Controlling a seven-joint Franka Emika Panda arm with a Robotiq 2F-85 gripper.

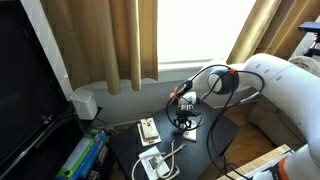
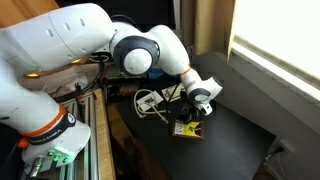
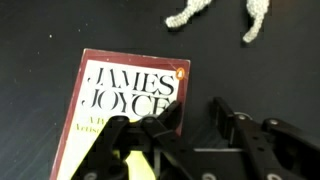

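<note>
A paperback book titled JAMES JOYCE, with a red-brown border and a white and yellow cover, lies flat on the dark table in the wrist view. My gripper is over its right side, the fingers parted and a gap of dark table between them. The left finger overlaps the book's lower right part; whether it touches the cover I cannot tell. In the second exterior view the gripper is low above the book. The first exterior view has the gripper partly hiding the book.
A cream rope lies near white papers on the table. Another book is left of the gripper. A dark monitor and several upright books stand at the left. Behind the table are a wall and curtain.
</note>
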